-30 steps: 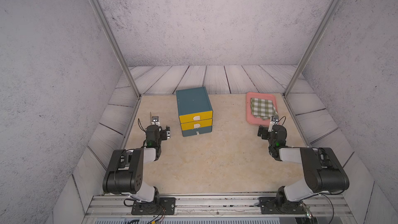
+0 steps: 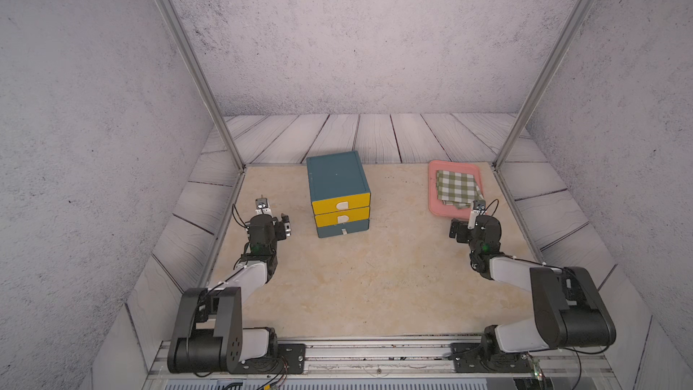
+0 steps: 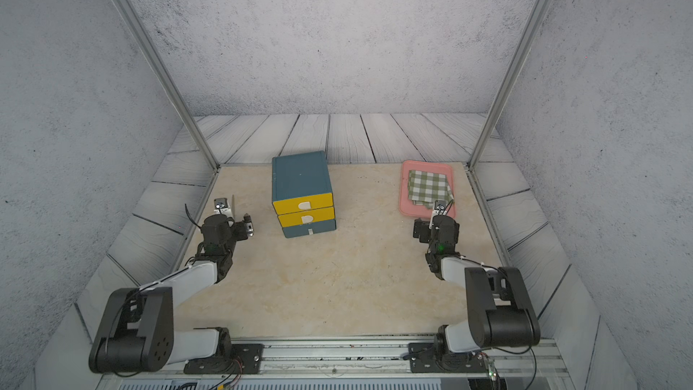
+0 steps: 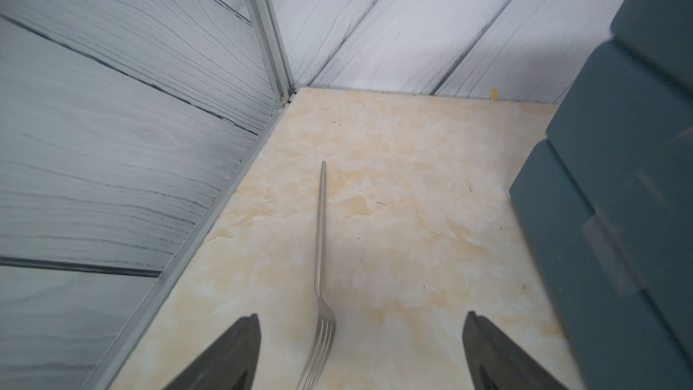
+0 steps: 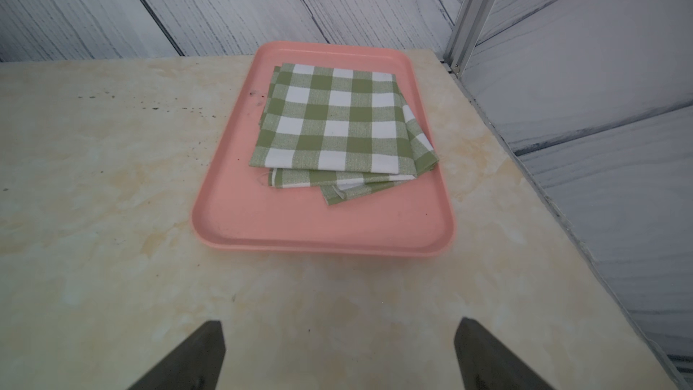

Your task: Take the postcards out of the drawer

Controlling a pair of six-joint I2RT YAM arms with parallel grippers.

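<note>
The drawer cabinet (image 2: 338, 175) stands on the table left of centre, teal on top with two yellow drawer fronts (image 2: 341, 203) and a teal lowest one (image 2: 343, 229). All the drawers look closed, and no postcards show in any view. To the left of the cabinet, my left gripper is open with nothing between its fingers; the cabinet's side (image 4: 613, 245) fills the right edge of the left wrist view. My right gripper is open and empty in front of the pink tray.
A green-checked cloth (image 5: 335, 122) lies folded on the pink tray (image 5: 310, 227) at the back right. A fork (image 4: 321, 260) lies on the table left of the cabinet. Bare tabletop (image 2: 389, 267) spreads between the arms.
My left gripper has shifted a little to the left and slightly forward. The right gripper has barely moved, though its arm's elbow has swung slightly outward. The cabinet and tray stay put.
</note>
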